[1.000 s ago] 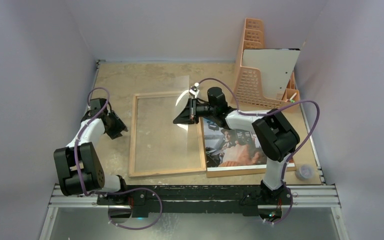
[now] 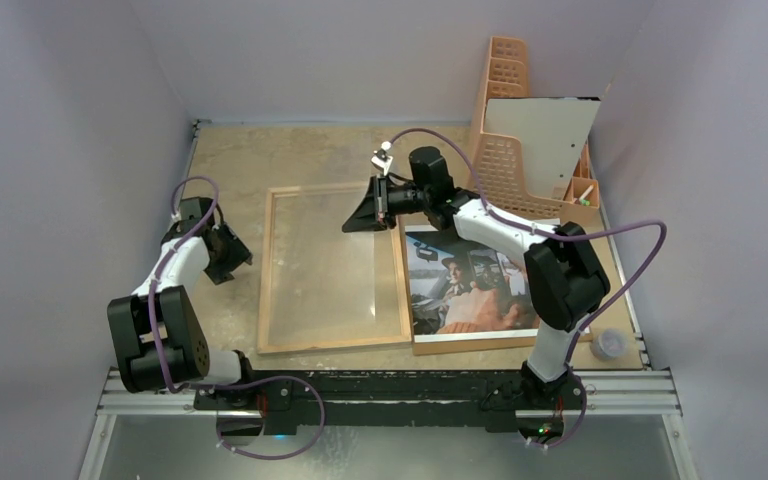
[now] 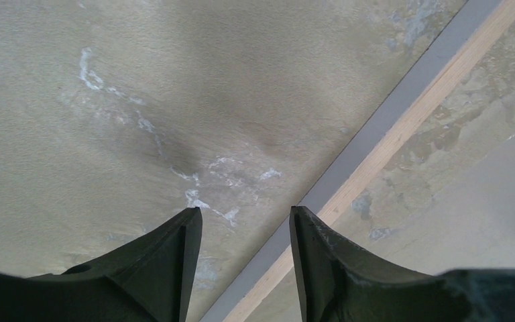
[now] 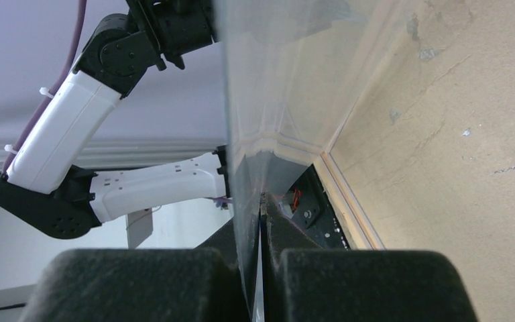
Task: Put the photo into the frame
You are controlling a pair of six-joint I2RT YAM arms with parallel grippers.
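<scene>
The light wooden frame [image 2: 263, 280] lies flat mid-table. To its right rests the photo [image 2: 475, 268], a man's face in a dark scene with a white border, partly covered by my right arm. Over the frame's upper right part, my right gripper [image 2: 347, 229] is shut on a thin clear sheet [image 4: 288, 74], which stands upright and edge-on in the right wrist view. Left of the frame, my left gripper hangs part open above bare table; its fingers [image 3: 180, 258] have nothing between them.
An orange rack [image 2: 505, 160] holding a white panel [image 2: 540, 140] stands at the back right. A small clear cup [image 2: 609, 344] sits near the front right corner. Bare table lies behind and left of the frame.
My right gripper has moved slightly toward the back of the table, and the clear sheet has shifted with it. The bright glare on the sheet is gone. The left arm looks almost still.
</scene>
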